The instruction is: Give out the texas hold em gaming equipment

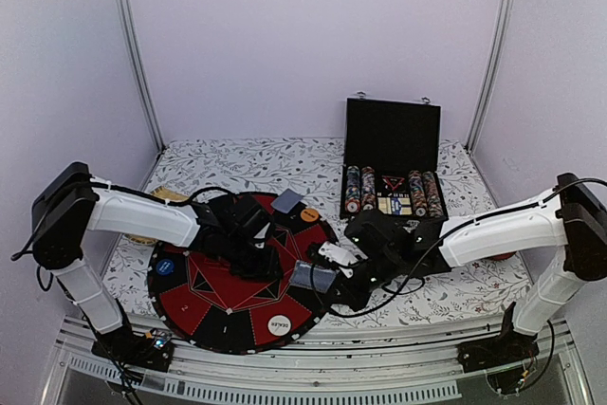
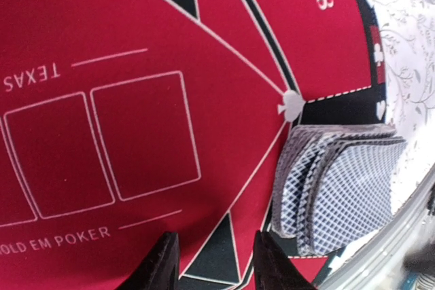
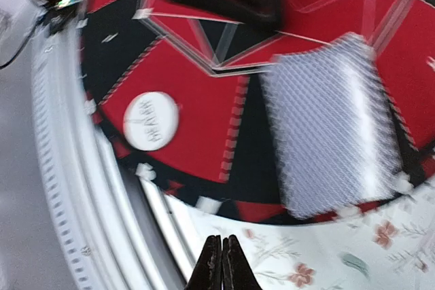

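Observation:
The round red-and-black poker mat [image 1: 204,320] covers the left part of the table. On its right edge lies a grey-backed card deck [image 2: 353,188], fanned into a few overlapping stacks. Over the mat, left of this deck, my left gripper has its fingers apart and nothing between them. My right gripper is shut beside the deck, just off the mat's edge, with nothing showing in it. Another grey card or stack [image 1: 287,200] rests at the mat's far edge. A white dealer button [image 3: 151,121] sits on the near side.
An open black case [image 1: 392,135] with chip stacks [image 1: 360,189] stands at the back right. The mat also carries an orange button [image 1: 310,215] and a blue button [image 1: 165,266]. A tan round object [image 1: 169,194] is partly behind my left arm. Free table lies at the back left.

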